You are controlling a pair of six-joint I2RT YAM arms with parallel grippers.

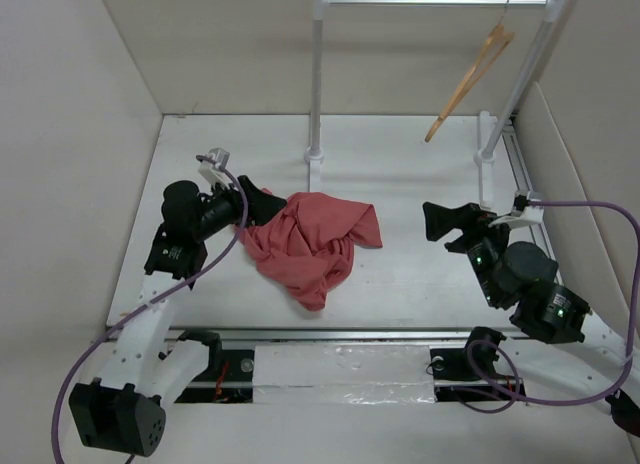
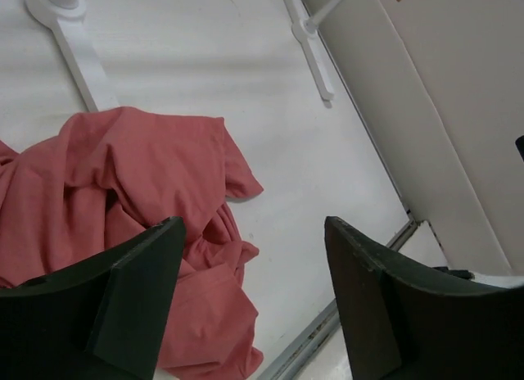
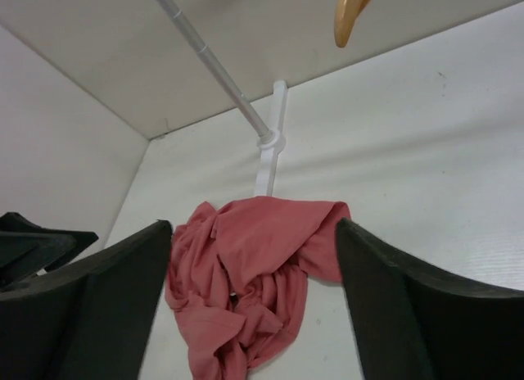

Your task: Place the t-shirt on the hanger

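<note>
A crumpled red t shirt (image 1: 315, 249) lies on the white floor, also filling the left of the left wrist view (image 2: 139, 175) and the lower middle of the right wrist view (image 3: 254, 257). A wooden hanger (image 1: 470, 74) hangs from the rail at the upper right; its lower tip (image 3: 348, 15) shows in the right wrist view. My left gripper is open above the shirt's left part, holding nothing. My right gripper stands right of the shirt, below the hanger, its fingers apart with nothing between them.
A white rack with a metal rail (image 1: 430, 1) stands at the back, its posts on long feet (image 2: 80, 65). Walls enclose the sides and back. Bare floor shows between the shirt and the right arm and behind the shirt.
</note>
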